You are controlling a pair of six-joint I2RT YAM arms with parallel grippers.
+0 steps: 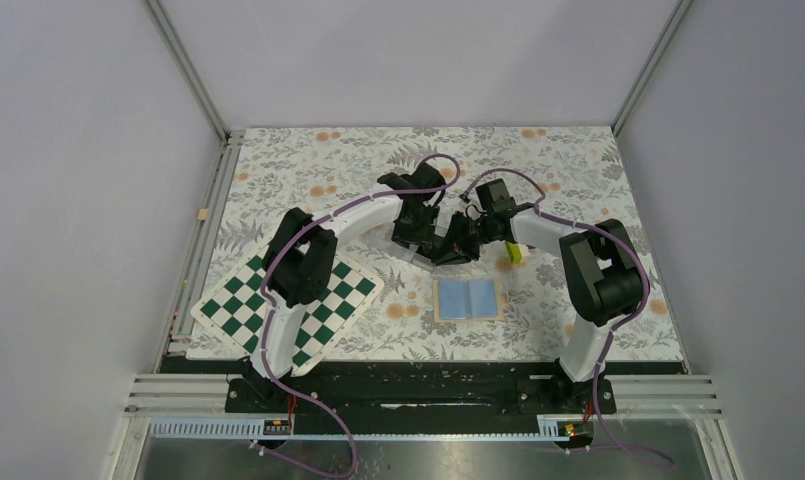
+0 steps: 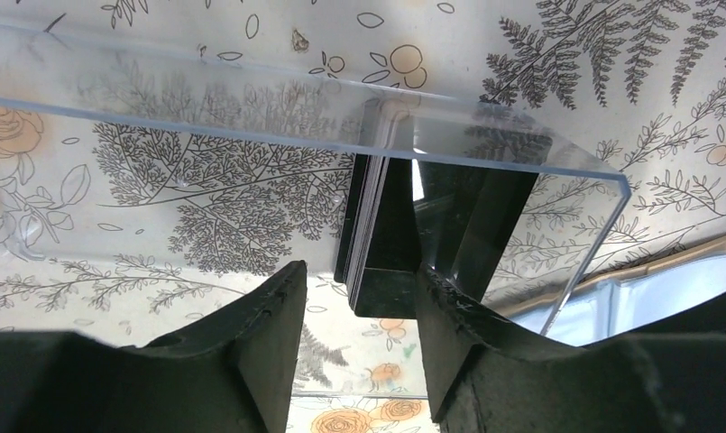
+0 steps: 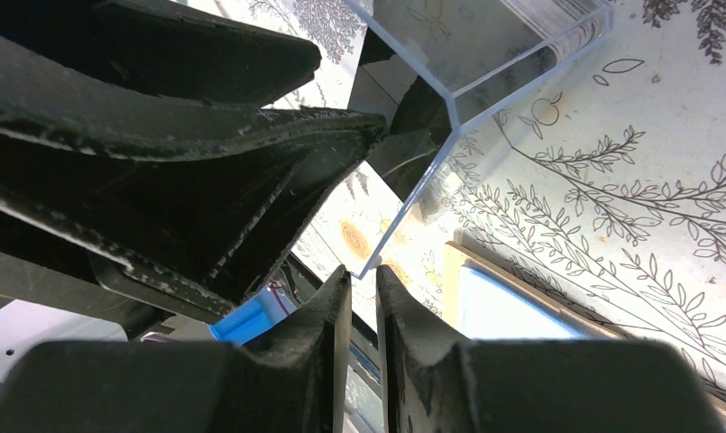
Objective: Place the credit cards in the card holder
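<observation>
A clear plastic holder lies across the left wrist view, with a stack of dark, thin cards standing in it. My left gripper is open, one finger on each side of the stack's near end, with a gap showing on the left. Whether the right finger touches the dark cards I cannot tell. In the right wrist view, my right gripper is shut on a corner of the clear holder's wall. The left gripper's black fingers reach in close beside it. From the top, both arms largely hide the holder.
A blue-and-tan open tray lies just in front of the grippers. The green checkered board is at the left front, and a small yellow object sits under the right arm. Free tabletop stretches along the back.
</observation>
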